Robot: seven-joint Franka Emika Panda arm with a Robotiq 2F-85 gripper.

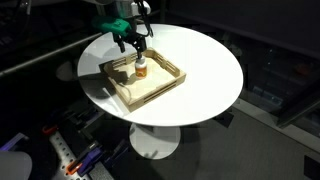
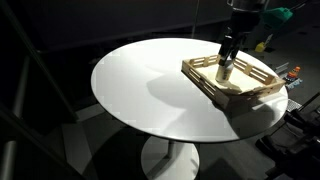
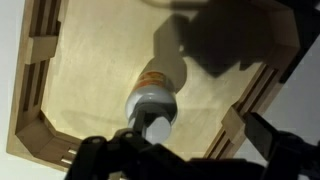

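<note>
A small bottle with a white top and an orange lower part (image 1: 140,69) stands upright in a light wooden tray (image 1: 152,96). My gripper (image 1: 131,48) is open above the tray, with one finger close to the bottle's top in exterior view 1. From the wrist, I look down on the bottle's white cap (image 3: 158,129), nearer the left finger (image 3: 97,155) than the right finger (image 3: 262,132). Nothing is gripped. Exterior view 2 shows the bottle (image 2: 224,71) below the arm; whether a finger touches it, I cannot tell.
The tray's slatted walls (image 2: 243,97) surround the bottle. It rests on a round white table (image 1: 210,75), whose surface is bare to the right of the tray in exterior view 1. Cables and coloured items (image 1: 85,160) lie below the table at lower left.
</note>
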